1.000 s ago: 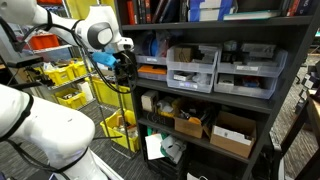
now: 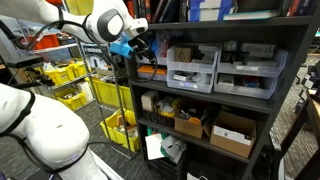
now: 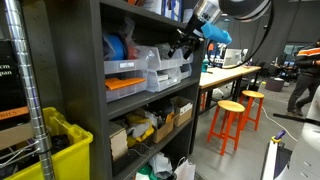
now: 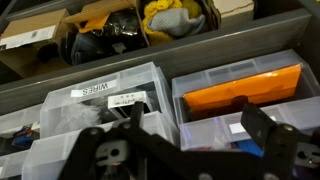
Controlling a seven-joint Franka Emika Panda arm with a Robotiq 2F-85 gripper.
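My gripper stands open in the wrist view, its dark fingers apart with nothing held between them. Beyond them are clear plastic bins: one (image 4: 75, 118) labelled WIRES, and another bin (image 4: 225, 132) with a flat orange item (image 4: 242, 92) inside. From exterior view 1, the gripper (image 2: 142, 42) hangs high at the left part of the shelf, in front of the upper row. A clear bin (image 2: 190, 78) stands to its right. In exterior view 2 the gripper (image 3: 178, 46) is near the stacked clear bins (image 3: 158, 80).
Cardboard boxes (image 2: 232, 134) line the lower shelf. A dark shelf board (image 2: 200, 98) runs beneath the clear bins, and books (image 2: 250, 8) stand on the board above. Yellow bins (image 2: 122, 130) sit on the left. Orange stools (image 3: 228, 122) are behind the arm.
The arm's wrist and gripper have risen and shifted right toward the upper shelf. Bins and boxes appear unmoved.
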